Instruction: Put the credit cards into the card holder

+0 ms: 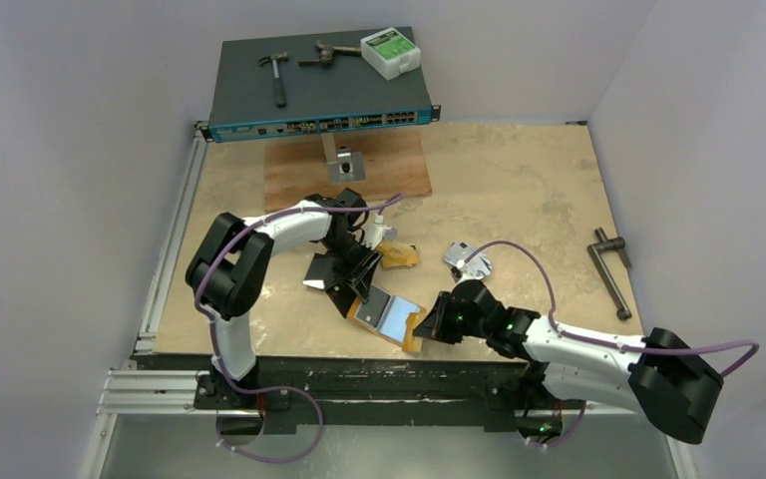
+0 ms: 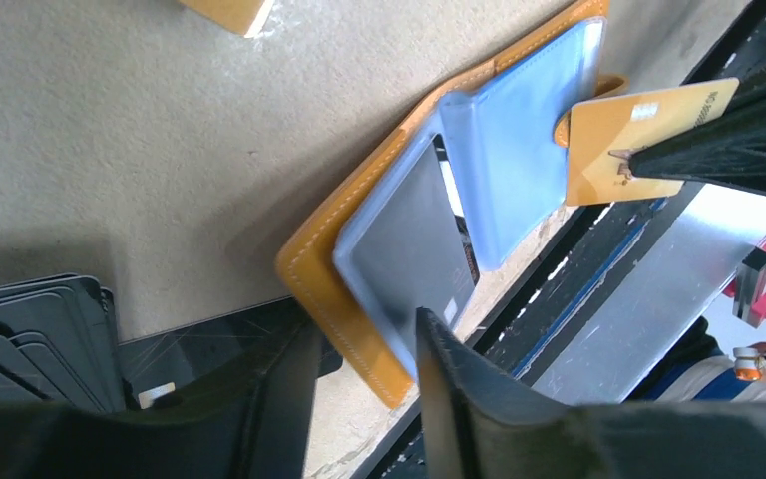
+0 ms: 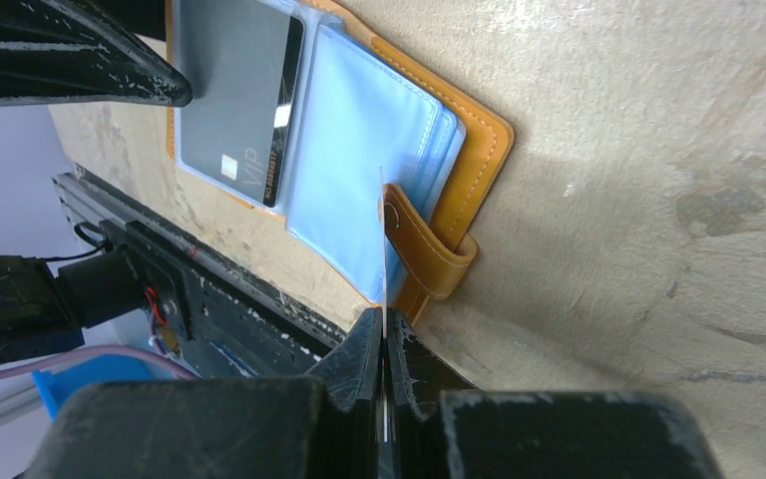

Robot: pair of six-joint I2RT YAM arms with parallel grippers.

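The open brown card holder (image 2: 304, 235) lies on the table, its clear blue sleeve (image 3: 359, 130) showing and a grey card (image 3: 229, 80) in one side. My right gripper (image 1: 421, 332) is shut on a gold card, held above the holder's strap end; in the right wrist view that card appears edge-on. Over the opposite end, my left gripper is partly open, with the holder's brown edge visible between its fingers. Whether the fingers touch the holder cannot be told.
A pile of black cards (image 2: 35, 344) lies left of the holder, one reaching close to its edge. Gold cards (image 1: 399, 255) lie behind the holder, silver cards (image 1: 471, 259) to the right. The table's front edge (image 1: 289, 357) is close by.
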